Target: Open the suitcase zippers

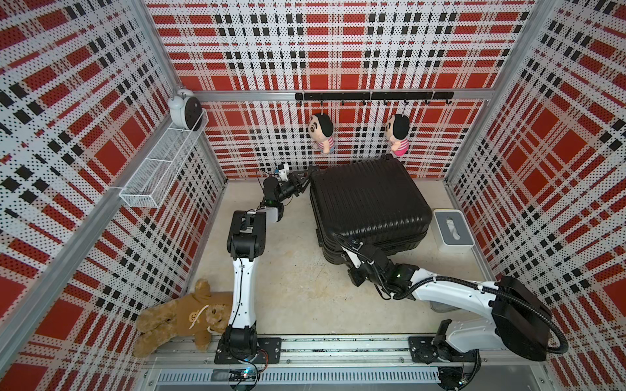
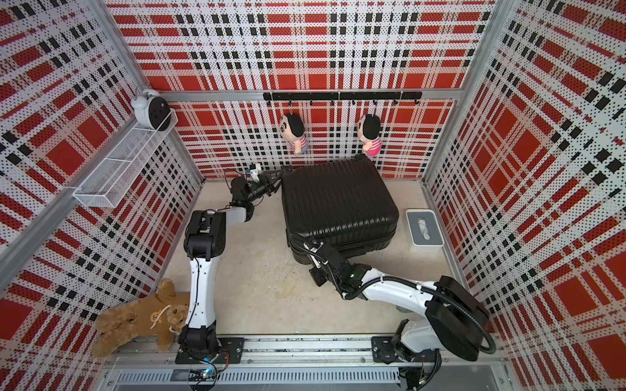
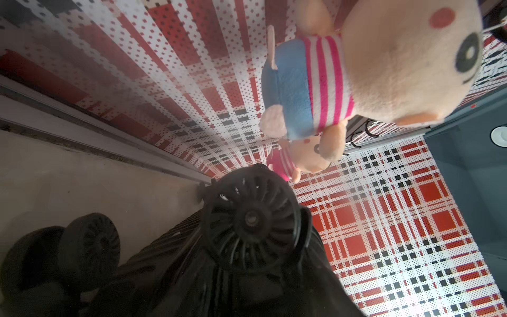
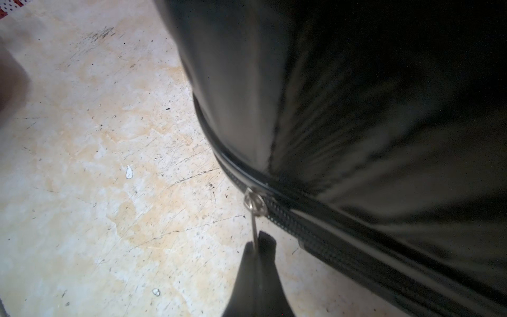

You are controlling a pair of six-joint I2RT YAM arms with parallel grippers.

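Observation:
The black suitcase lies flat on the floor. My left gripper is at its back-left corner; in the left wrist view wheels fill the lower middle, and I cannot make out the fingers or how they stand there. My right gripper is at the suitcase's front-left corner, shut on the thin metal pull of the zipper slider, which sits on the zipper running round the edge.
Two dolls hang on the back wall above the suitcase. A white box sits to its right. A brown teddy lies at the front left. A wire basket hangs on the left wall. Floor left of the suitcase is clear.

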